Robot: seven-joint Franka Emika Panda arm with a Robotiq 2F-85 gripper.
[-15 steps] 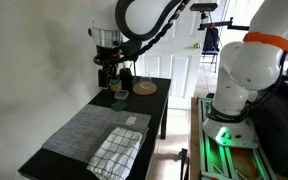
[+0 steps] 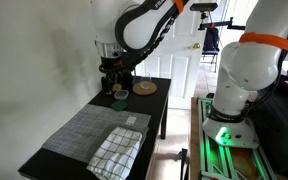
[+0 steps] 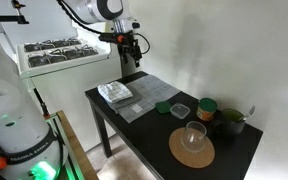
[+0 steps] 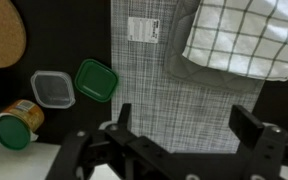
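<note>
High over the table hangs my gripper, open, its dark fingers wide apart at the bottom of the wrist view with only the grey mat between them far below. In exterior view 2 the gripper [image 3: 134, 47] is well above the tabletop. A checked white cloth [image 4: 246, 35] lies on a grey pad [image 4: 189, 62]. A green lid [image 4: 96, 80] lies beside a clear plastic container [image 4: 53, 89]. The can with a green lid [image 4: 15, 127] stands by the wall.
A clear bowl [image 3: 192, 136] sits on a round cork mat [image 3: 190, 153]. A dark pot [image 3: 230, 122] holding a utensil stands near the can. The grey woven mat [image 4: 184, 106] is largely bare, with a paper label [image 4: 143, 29] on it.
Compared with about a second ago, my gripper has shifted and turned slightly in exterior view 1. The objects on the table have not moved.
</note>
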